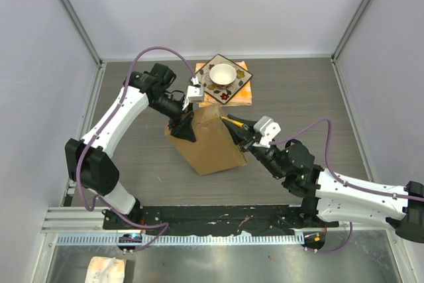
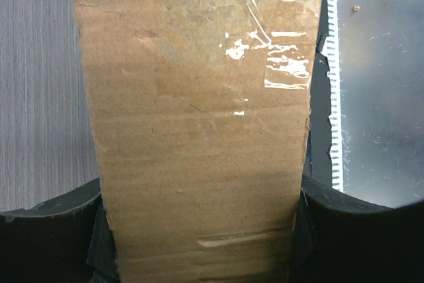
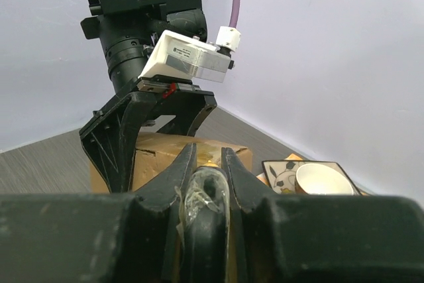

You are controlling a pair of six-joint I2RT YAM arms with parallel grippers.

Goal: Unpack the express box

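A taped brown cardboard box (image 1: 207,151) stands in the middle of the table. My left gripper (image 1: 182,124) is shut on its left part; cardboard (image 2: 195,124) fills the left wrist view between the fingers. My right gripper (image 1: 235,130) is at the box's upper right, shut on a slim yellow tool (image 1: 230,121) that reaches to the box's taped top. In the right wrist view the box (image 3: 152,157) sits behind the shut fingers, which hide most of the tool; whether its tip is in the cardboard I cannot tell.
Behind the box, a patterned square tray (image 1: 205,75) with a white bowl (image 1: 222,73) rests on an orange checked cloth (image 1: 244,97). The table (image 1: 298,91) is clear at the right and back left. A folded cloth (image 1: 105,272) lies beyond the front edge at left.
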